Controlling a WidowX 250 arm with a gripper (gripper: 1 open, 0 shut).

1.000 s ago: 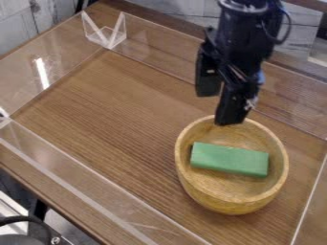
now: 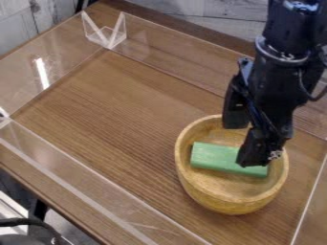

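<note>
A round wooden bowl (image 2: 198, 182) sits at the lower right with a green rectangular block (image 2: 220, 158) inside it. My black gripper (image 2: 250, 134) hangs over the back of the bowl, open, its fingertips just above the block. The gripper hides part of the bowl's back rim and part of the block's top right.
The wooden surface (image 2: 102, 105) is clear across the left and middle. A small clear plastic holder (image 2: 105, 29) stands at the back left. A pale rim borders the left edge, and a dark cable lies at the lower left corner.
My gripper has moved down and toward the camera, from behind the bowl to low over the green block. The bowl and block have stayed put.
</note>
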